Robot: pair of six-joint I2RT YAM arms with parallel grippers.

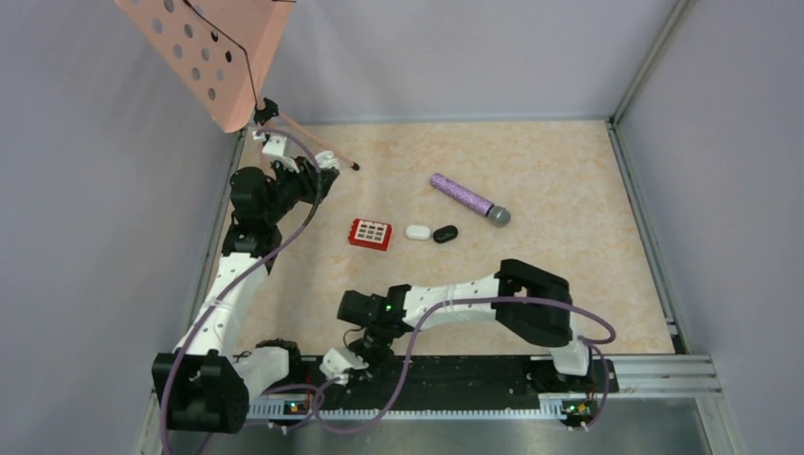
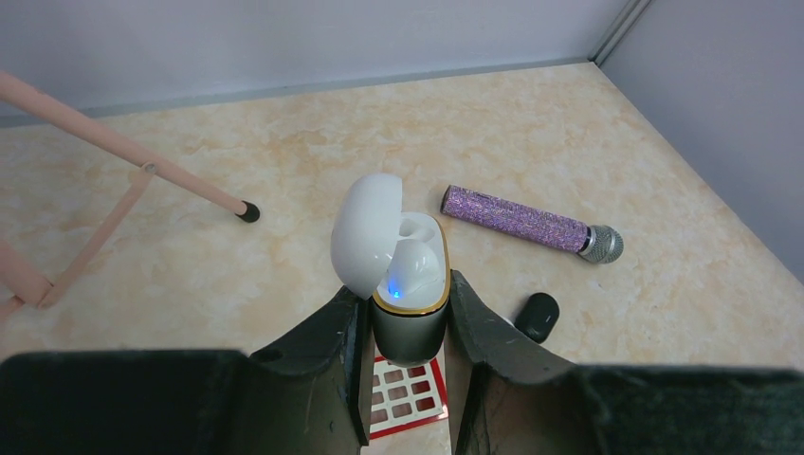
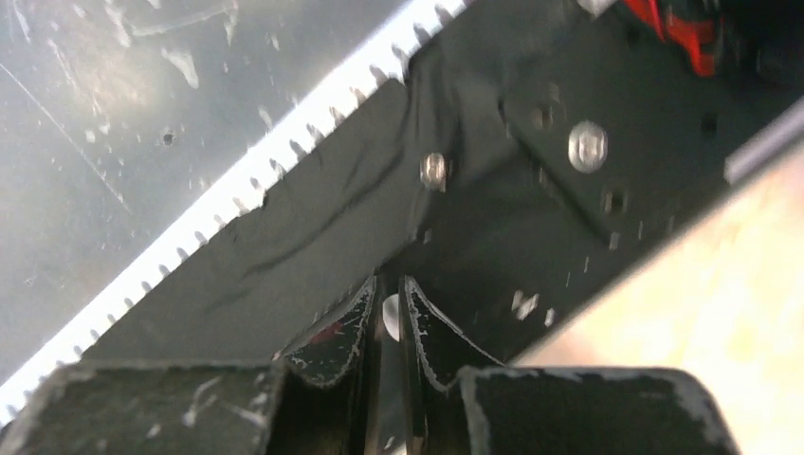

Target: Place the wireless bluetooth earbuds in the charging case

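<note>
An open white charging case (image 2: 365,227) with a gold rim and a small blue light is held up between the fingers of my left gripper, above the table's left side. One earbud's white top shows in it; the other slot looks empty. My right gripper is low at the table's front edge over the dark strip, its fingers nearly closed, with a small white piece showing between the tips, probably an earbud, partly hidden.
A red grid-topped object (image 1: 370,234), a white oval case (image 1: 417,232), a black one (image 1: 445,233) and a purple microphone (image 1: 469,199) lie on the table (image 1: 578,227). A pink stand rises at back left.
</note>
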